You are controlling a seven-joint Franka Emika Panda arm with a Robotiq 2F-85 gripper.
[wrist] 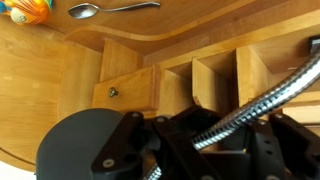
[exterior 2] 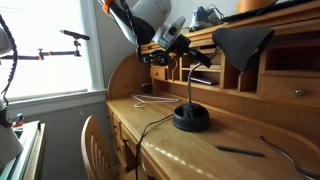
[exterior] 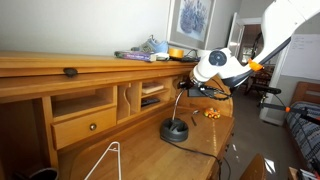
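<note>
A desk lamp stands on the wooden desk, its round black base point(exterior: 174, 130) resting flat and its silver bendable neck point(exterior 2: 190, 88) rising from it. The black lampshade point(exterior 2: 243, 47) is up at the right in exterior view 2. My gripper point(exterior 2: 207, 62) is beside the upper neck, close to the shade. In the wrist view the ribbed neck point(wrist: 265, 103) crosses diagonally in front of my gripper, partly hiding the fingers. The fingers look shut; nothing can be made out between them. A smooth dark lamp part point(wrist: 88, 148) fills the lower left there.
Behind the lamp runs a hutch with cubbies and a drawer point(exterior: 84, 126). A spoon point(wrist: 84, 11) lies on the desk near an orange-and-blue object point(wrist: 30, 10). A white hanger point(exterior: 104, 158) and a black cable point(exterior: 196, 152) lie on the desktop.
</note>
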